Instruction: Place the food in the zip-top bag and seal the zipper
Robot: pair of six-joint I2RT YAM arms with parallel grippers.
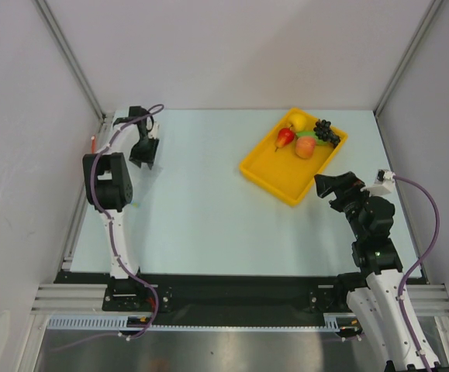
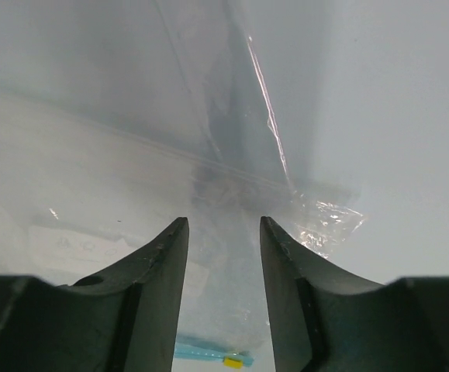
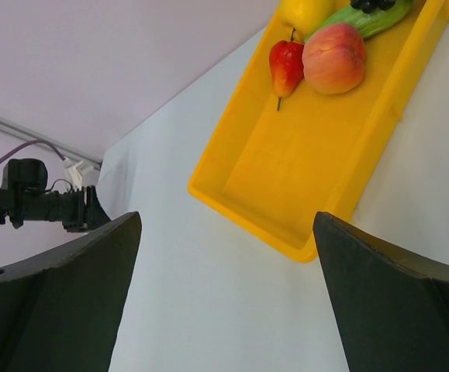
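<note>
A clear zip top bag (image 2: 131,201) lies flat on the table in the left wrist view, with creased, shiny edges. Along its lower end runs a blue zipper strip (image 2: 201,353) with a yellow slider (image 2: 232,362). Over the bag, my left gripper stands open, its fingers apart and no item held between them. The food lies in a yellow tray: a red pear (image 1: 284,137), a peach (image 1: 305,146), a yellow fruit (image 1: 297,122), dark grapes (image 1: 326,132) and a green vegetable (image 3: 379,19). Near the tray's front corner hovers my right gripper, open and empty.
The yellow tray (image 1: 269,182) sits at the back right of the white table (image 1: 208,217), its front half bare. Between the left arm and the tray the table is clear. Grey walls (image 1: 22,155) close in the sides.
</note>
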